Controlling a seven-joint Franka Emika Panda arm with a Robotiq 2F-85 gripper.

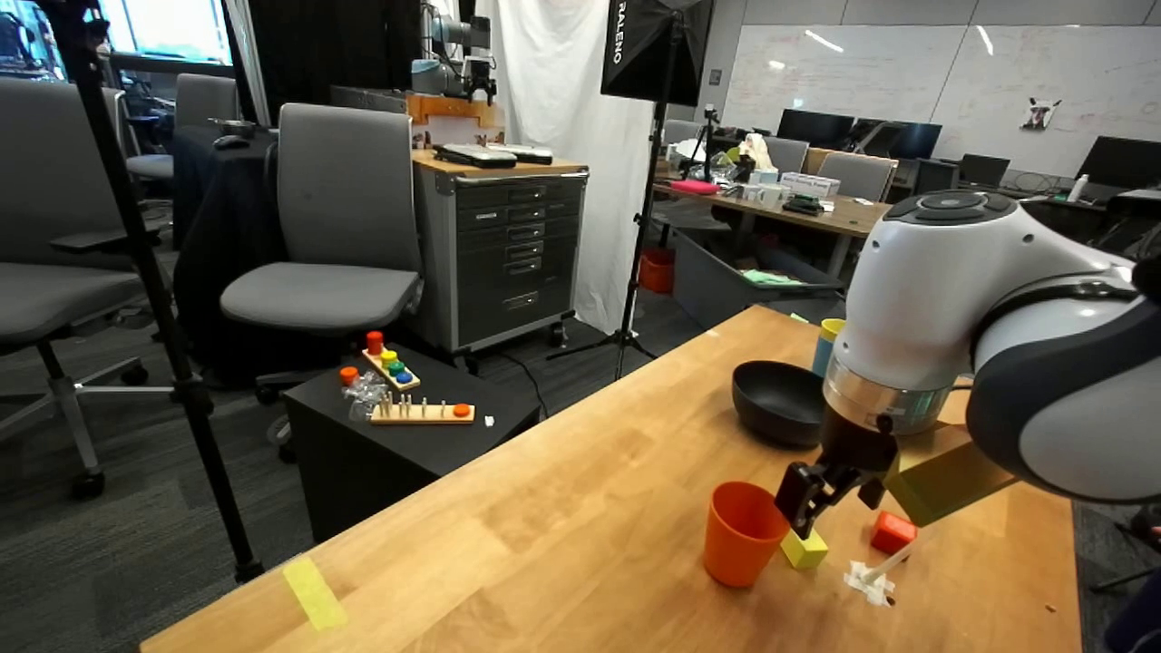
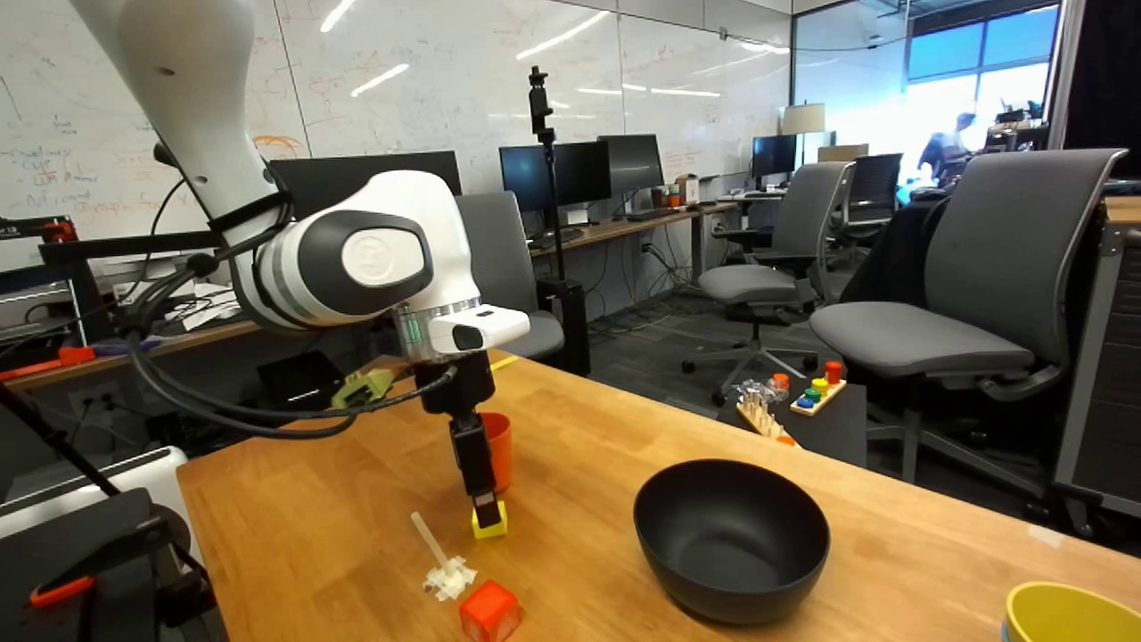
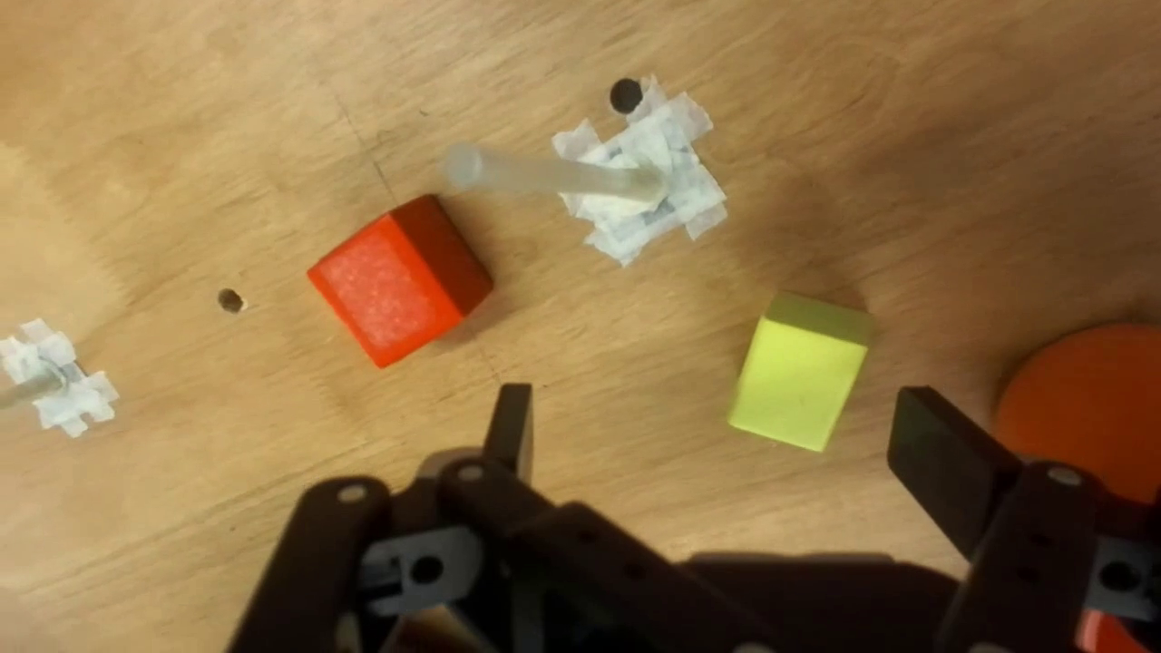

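Note:
Below my gripper lies a yellow block (image 3: 800, 375) on the wooden table, nearer the right finger in the wrist view. The fingers stand wide apart, with nothing held between them. A red block (image 3: 397, 283) rests to the left of the left finger. An orange cup (image 1: 743, 533) stands upright close beside the yellow block; in the wrist view only part of it shows, partly behind the right finger. In exterior view 2 the gripper hides part of the cup and the top of the yellow block.
A thin translucent peg (image 3: 544, 174) rises from white tape near both blocks; a second taped peg (image 3: 38, 383) is at the wrist view's left. Farther off are a black bowl (image 2: 733, 540) and a yellow-and-blue cup (image 2: 1070, 615). The table's left part (image 1: 490, 544) is clear.

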